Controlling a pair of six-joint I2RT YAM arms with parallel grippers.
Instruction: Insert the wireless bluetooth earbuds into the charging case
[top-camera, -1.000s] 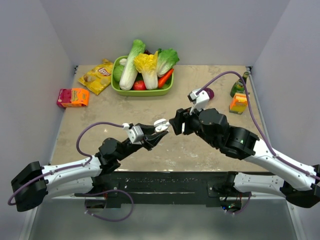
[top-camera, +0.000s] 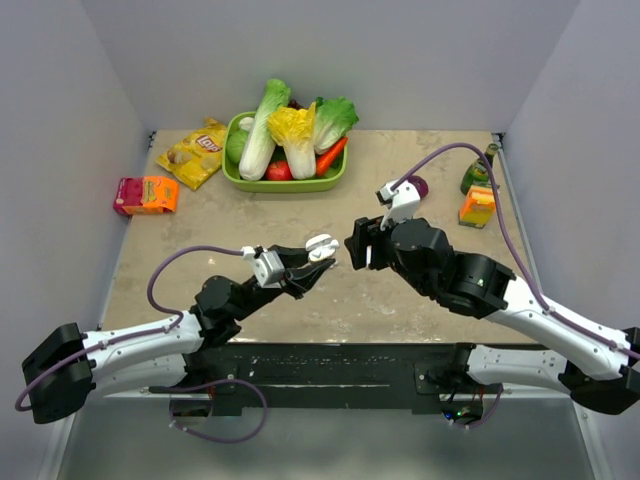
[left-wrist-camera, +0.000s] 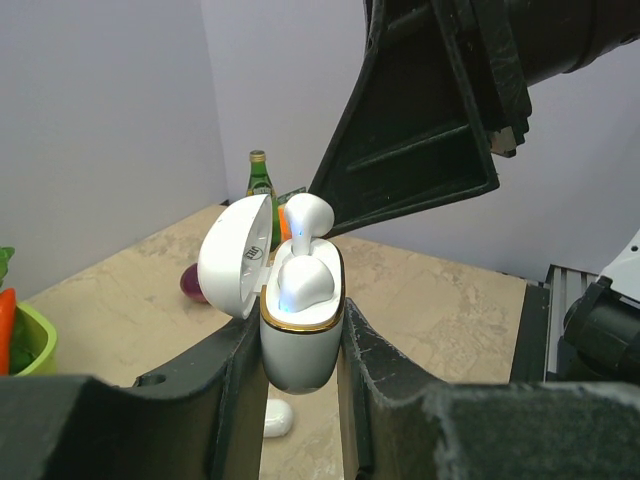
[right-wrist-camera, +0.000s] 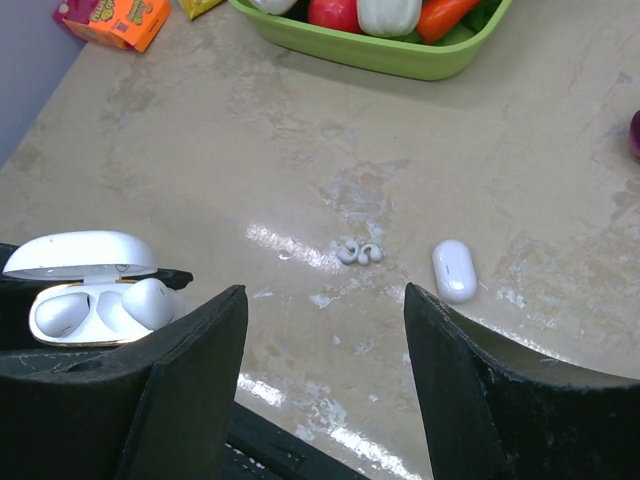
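The white charging case (top-camera: 322, 252) is upright with its lid raised, held by my left gripper (top-camera: 310, 265), which is shut on it; in the left wrist view the case (left-wrist-camera: 300, 355) fills the space between the fingers. The right wrist view shows two earbud heads at the case (right-wrist-camera: 110, 330), one seated and the other askew, partly out of its slot. My right gripper (top-camera: 365, 240) stands open just right of the case, nothing between its fingers. A small white capsule-shaped object (right-wrist-camera: 455, 270) and small pale curved pieces (right-wrist-camera: 360, 251) lie on the table below.
A green basket of vegetables (top-camera: 245, 183) stands at the back, with a chip bag (top-camera: 190, 155) and orange packs (top-camera: 145, 195) to the left. An onion (top-camera: 420, 185), a bottle (top-camera: 475, 172) and a carton (top-camera: 477, 208) are at the right. The table's middle is fairly clear.
Over the last second the two grippers have shifted slightly: my right gripper is now a little right of where it was, with a wider gap from the case in the left gripper.
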